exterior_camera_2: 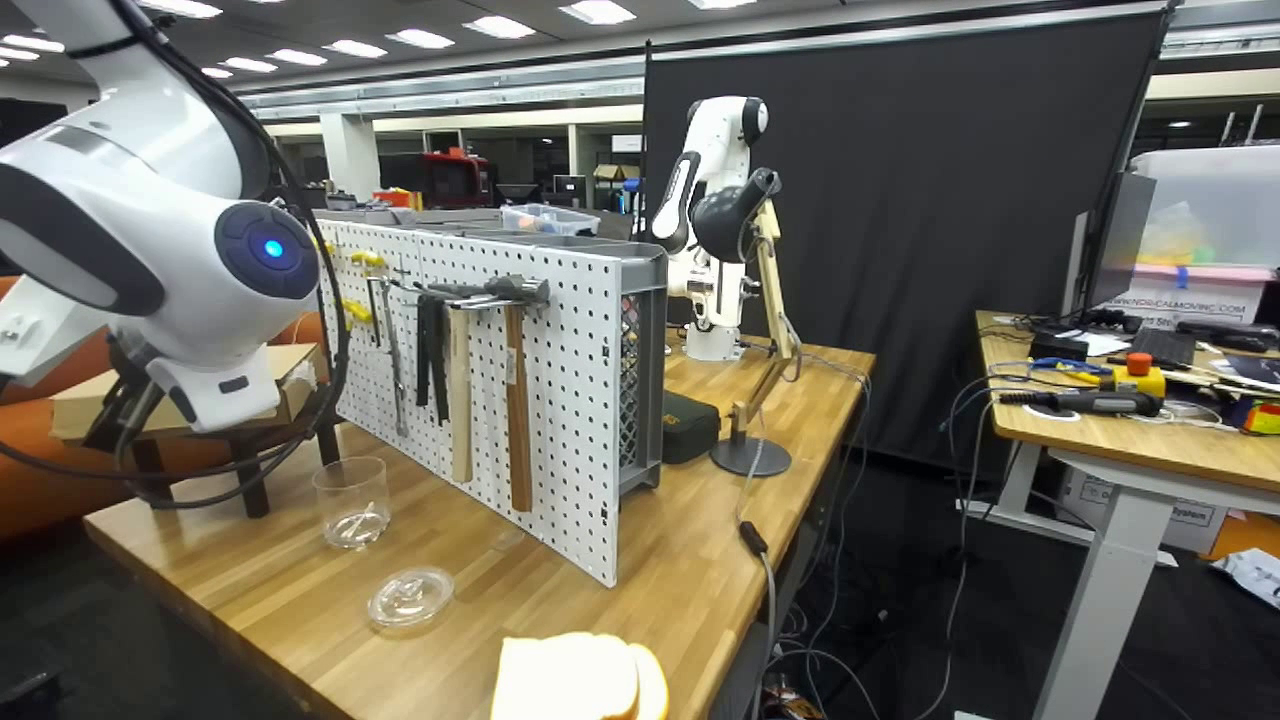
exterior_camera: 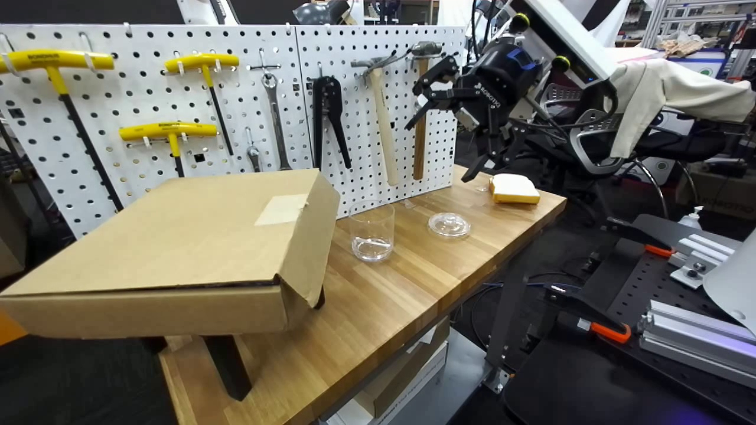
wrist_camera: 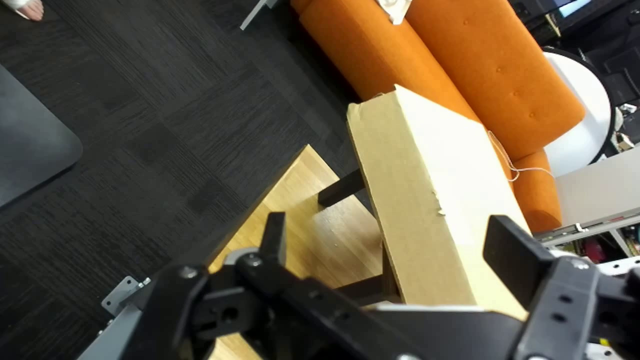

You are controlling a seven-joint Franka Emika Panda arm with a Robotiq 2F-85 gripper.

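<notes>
My gripper (exterior_camera: pixel 440 150) hangs in the air above the far right end of the table, its two fingers wide apart and nothing between them. Its tips also frame empty space in the wrist view. A clear glass jar (exterior_camera: pixel 372 232) stands without a cover on the wooden table, between the cardboard box and a round clear lid (exterior_camera: pixel 449 225). That lid lies flat, apart from the jar. Near the table's far right corner is a sandwich-like piece of bread (exterior_camera: pixel 514 189). In the second exterior view, the arm hides the gripper.
A large closed cardboard box (exterior_camera: pixel 177 241) rests on dark legs at the table's near left. Along the back, a white pegboard (exterior_camera: pixel 305 195) carries hanging tools, including a wooden-handled hammer (exterior_camera: pixel 420 134). Bare tabletop (exterior_camera: pixel 425 265) lies in front of jar and lid.
</notes>
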